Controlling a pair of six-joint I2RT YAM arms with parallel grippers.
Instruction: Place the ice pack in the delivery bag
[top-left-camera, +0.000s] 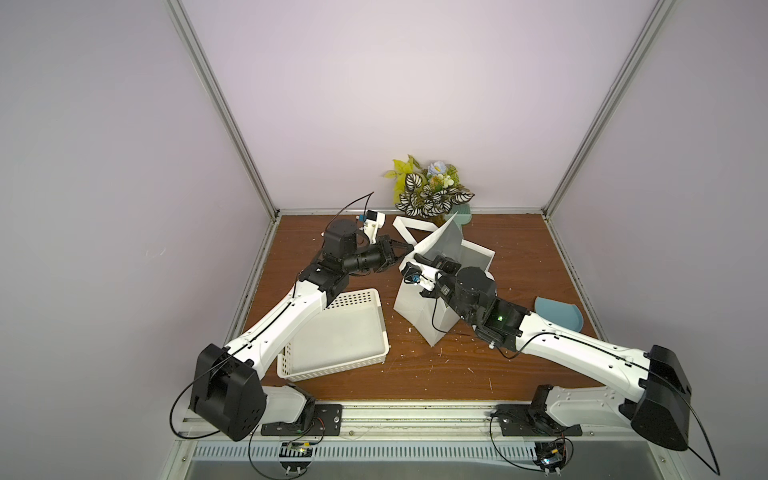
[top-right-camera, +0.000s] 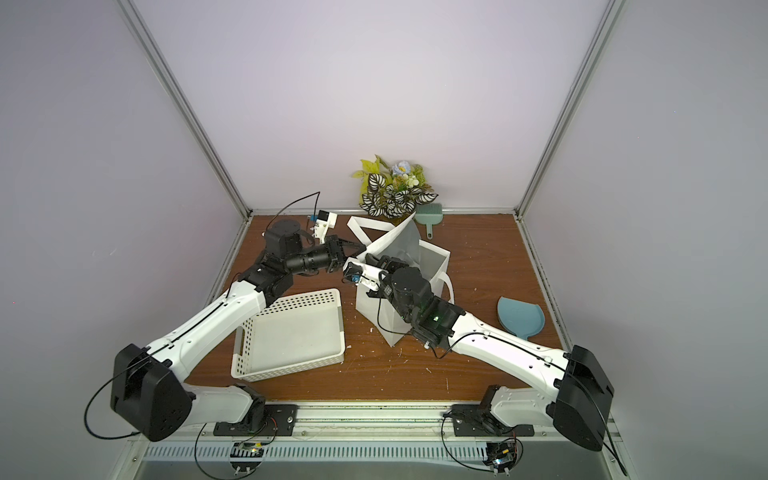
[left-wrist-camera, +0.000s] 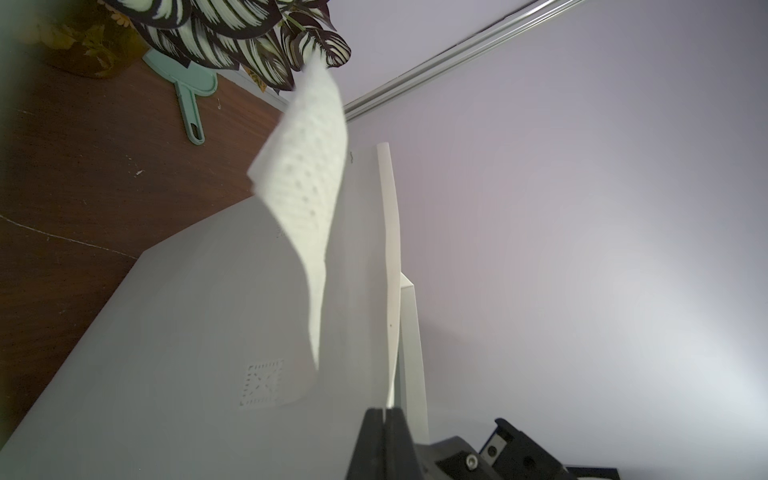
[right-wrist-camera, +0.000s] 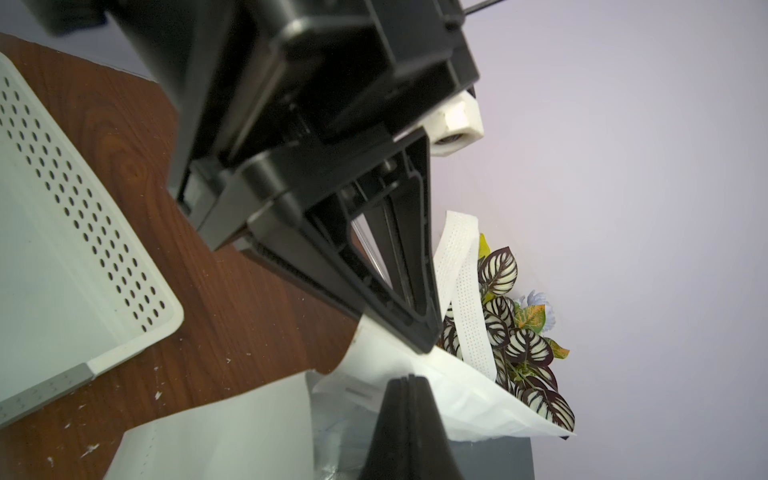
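Note:
The white delivery bag (top-left-camera: 424, 316) stands at the table's centre, its flap (top-right-camera: 392, 240) raised and a strap (right-wrist-camera: 472, 304) looped toward the back. My left gripper is shut at the flap's upper left edge, where the thin bag material meets its tips; whether it pinches it is unclear. My right gripper is shut just in front of the flap, nothing seen between its fingers. I cannot identify an ice pack; the bag's interior is mostly hidden.
An empty perforated white basket (top-right-camera: 288, 336) lies front left. A blue dustpan (top-left-camera: 558, 312) lies at right, a green scoop (top-right-camera: 429, 214) and a leafy plant (top-left-camera: 432, 188) at the back. Both arms crowd together over the bag.

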